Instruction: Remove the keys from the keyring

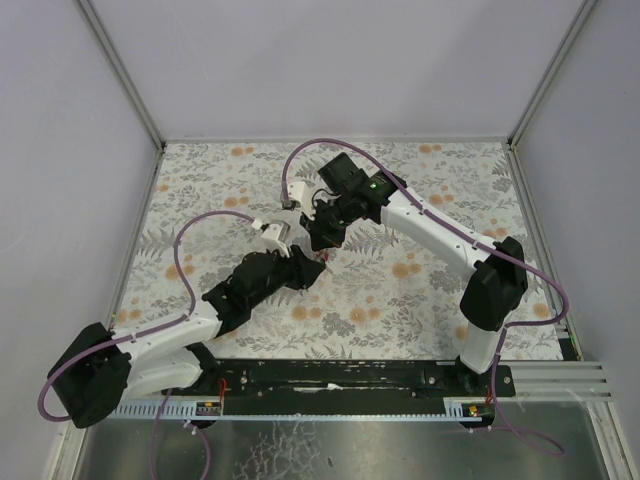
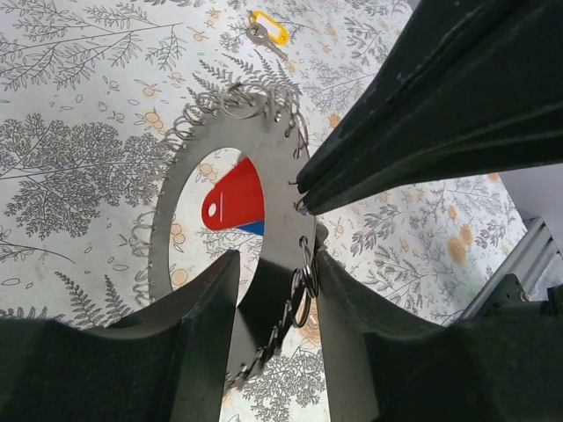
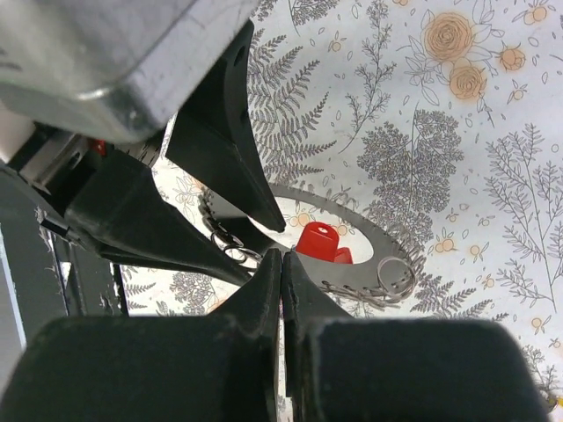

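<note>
The keyring is a grey oval metal band (image 2: 283,189) with many small wire loops along its edge. A red tag (image 2: 237,195) with a blue one (image 2: 252,228) behind it shows through its opening. My left gripper is part open, its fingers either side of the band's near part. From the upper right my right gripper reaches the band with its fingertips together, next to a tiny loop. In the right wrist view those tips cover part of the keyring (image 3: 378,242); whether thin wire lies between them cannot be told.
A yellow key tag (image 2: 270,27) with a silver key (image 2: 264,38) lies apart on the flower-patterned table (image 1: 400,310). Most of the tabletop is bare. The two hands are very close together at the table's middle.
</note>
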